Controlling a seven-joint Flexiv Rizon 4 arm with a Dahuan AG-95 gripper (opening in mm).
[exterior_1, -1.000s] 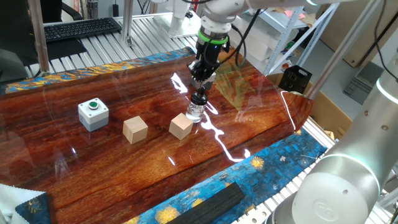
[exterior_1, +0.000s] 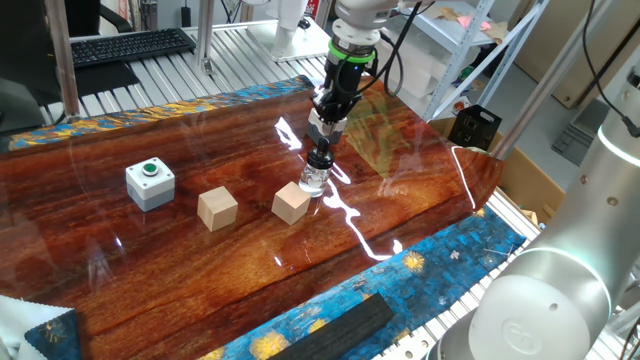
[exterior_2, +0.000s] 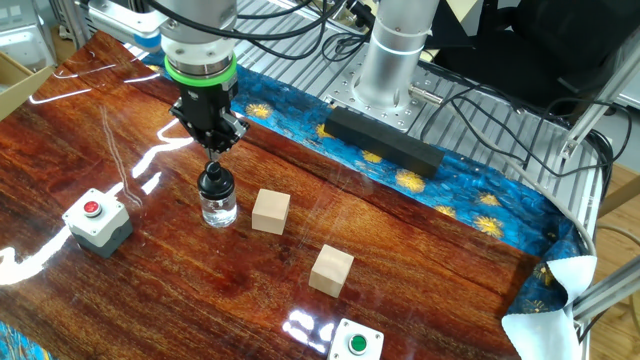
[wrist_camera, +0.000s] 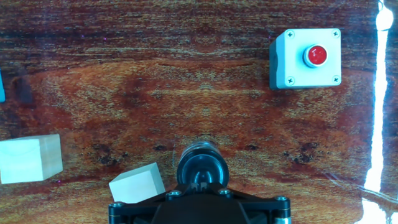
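A clear bottle with a black cap (exterior_2: 217, 195) stands upright on the glossy wooden table. Directly over it, my gripper (exterior_2: 213, 155) points down, its slim fingertips close together at the top of the cap. In the wrist view the gripper looks shut, its two small tips side by side in front of the round black cap (wrist_camera: 203, 167). Whether the tips touch the cap I cannot tell. Beside the bottle sits a wooden cube (exterior_2: 270, 212), and a second wooden cube (exterior_2: 331, 271) lies farther off.
A box with a red button (wrist_camera: 316, 56) stands on the bottle's other side from the cubes. Another box, with a green button (exterior_1: 150, 184), is beyond the cubes. A black bar (exterior_2: 384, 142) lies on the blue cloth along the edge. Bare table surrounds these things.
Over the last second my gripper and wrist have shifted slightly right and up in exterior view 1, with the arm swinging more upright. Bottle, cubes and boxes have stayed put.
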